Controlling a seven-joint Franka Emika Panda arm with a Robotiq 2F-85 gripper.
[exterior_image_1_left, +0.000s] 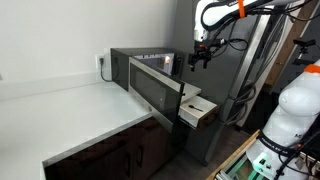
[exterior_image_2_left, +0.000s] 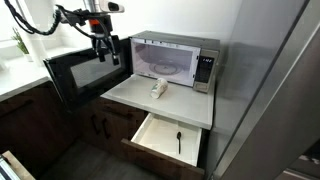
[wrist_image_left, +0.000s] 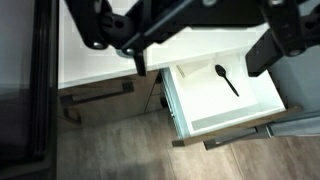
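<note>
High above the counter, my gripper (exterior_image_1_left: 200, 60) hangs open with nothing between its fingers. It is left of the microwave (exterior_image_2_left: 205, 70) in the second exterior view, above the swung-open microwave door (exterior_image_2_left: 88, 78). A pale, roundish item (exterior_image_2_left: 159, 88) lies on the counter before the microwave; what it is I cannot tell. Below the counter, a white drawer (exterior_image_2_left: 150, 140) is pulled out, with a dark spoon-like utensil (exterior_image_2_left: 179, 142) inside. In the wrist view, the drawer (wrist_image_left: 200, 122) and utensil (wrist_image_left: 227, 80) show below the open gripper.
The microwave door (exterior_image_1_left: 155, 88) juts out over the counter edge. A long white counter (exterior_image_1_left: 70, 115) stretches left, mostly bare. Tall grey panels (exterior_image_2_left: 265, 90) stand right of the drawer. Dark cabinets (exterior_image_1_left: 110, 160) and open floor lie below.
</note>
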